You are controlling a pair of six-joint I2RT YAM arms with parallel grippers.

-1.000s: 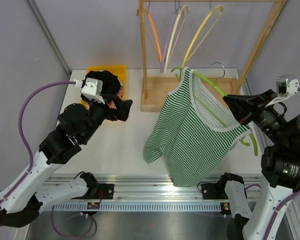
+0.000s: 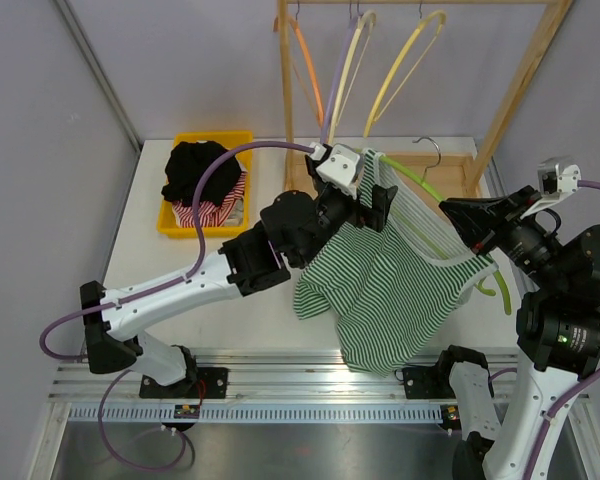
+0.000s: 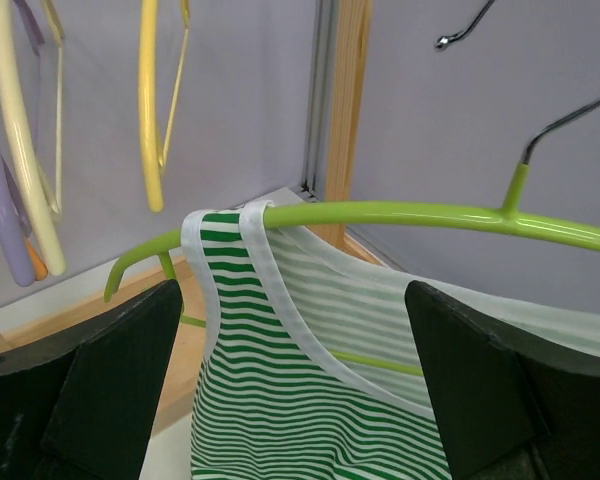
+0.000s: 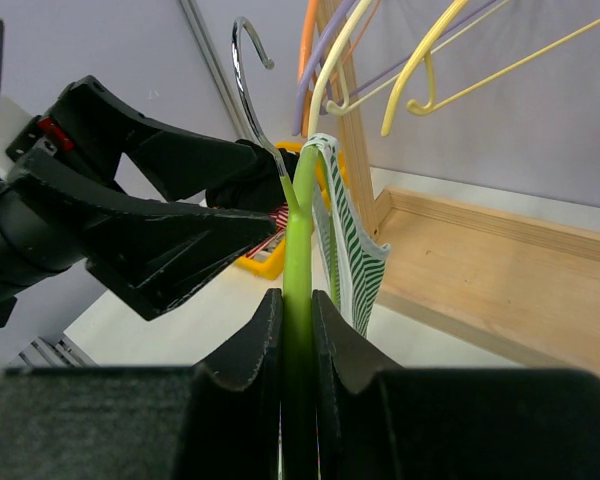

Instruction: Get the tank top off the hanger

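The green-and-white striped tank top [image 2: 395, 290] hangs from a green hanger [image 3: 380, 212], one strap looped over the bar near its left end. In the left wrist view that strap [image 3: 235, 270] shows between the spread fingers of my left gripper, which stands open close to it. My right gripper has its fingers closed around the hanger's green bar, with the hook [image 4: 245, 75] just beyond. The right part of the tank top lies over the hanger's other end in the top view.
Orange, purple and yellow hangers [image 2: 405, 65] hang from the wooden rack [image 2: 285, 90] at the back. A yellow bin [image 2: 205, 232] holding black and red-striped cloth stands at the left. White table [image 2: 150, 290] lies clear in front of the bin.
My left gripper has swung right from beside the bin to the tank top's left strap. The right arm, hanger and tank top have shifted only slightly.
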